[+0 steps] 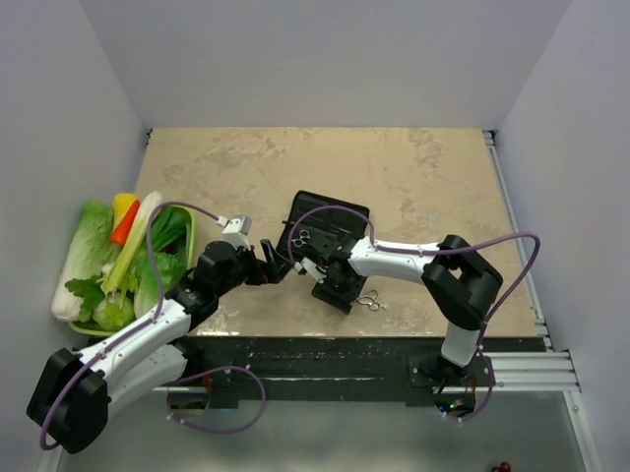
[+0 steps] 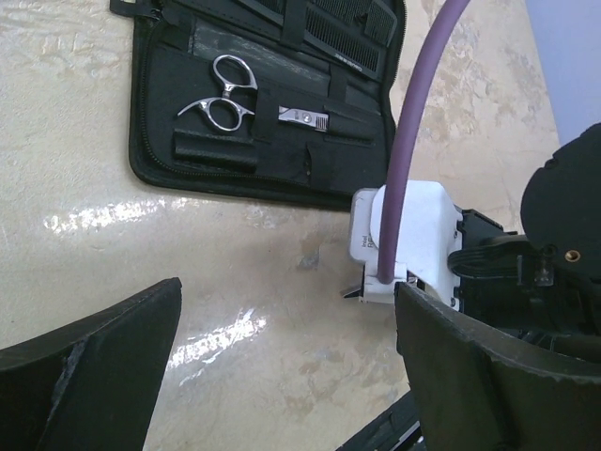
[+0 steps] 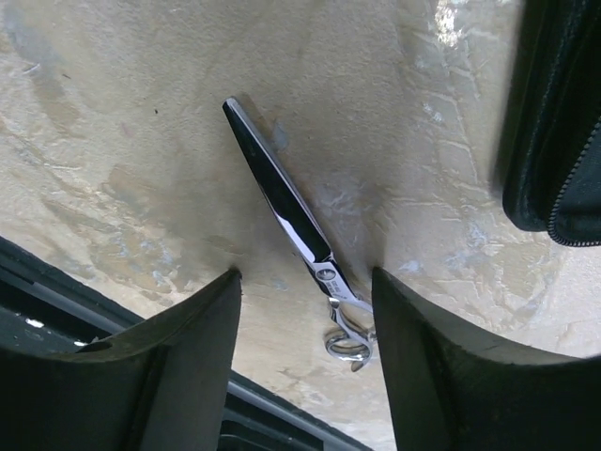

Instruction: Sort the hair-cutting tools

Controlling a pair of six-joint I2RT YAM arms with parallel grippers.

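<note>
A black zippered tool case (image 1: 325,202) lies open at table centre; in the left wrist view it (image 2: 216,155) holds combs (image 2: 362,38) and silver scissors (image 2: 223,108) in straps. Another pair of scissors (image 3: 282,193) lies diagonally on the table (image 3: 122,169) beside the case, visible from above. My right gripper is low over these scissors, part open, with their handle end between and just beyond its fingertips. My left gripper (image 1: 268,263) stands open left of the case, nothing between its fingers.
A green basket of vegetables (image 1: 116,265) sits at the left. The back of the table (image 1: 315,157) is clear. The dark front edge (image 1: 295,349) runs just below both grippers. The right arm covers part of the case in the top view.
</note>
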